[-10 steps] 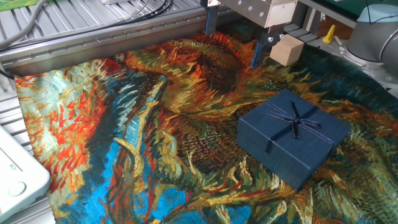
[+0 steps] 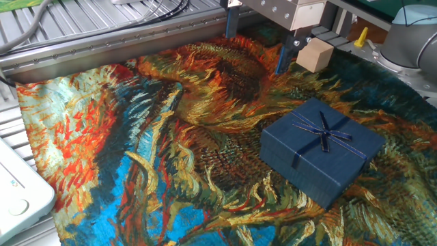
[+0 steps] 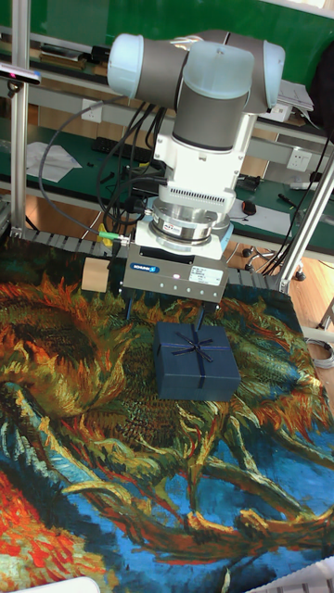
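A dark blue gift box with a ribbon bow on its lid sits upright on the painted cloth, in the right half of exterior view 2. A small plain wooden cube shows close beside one finger in that view; in exterior view 3 the cube appears left of the gripper body, near the cloth's back edge. My gripper is open, its two fingers wide apart and nothing between them. From exterior view 3, the gripper hangs behind the box, apart from the cube.
The colourful cloth covers the worktop, with much free room left of the box in exterior view 2. A metal rail runs along its far edge. A white device stands at the left edge, and a yellow cone-shaped piece lies beyond the cloth.
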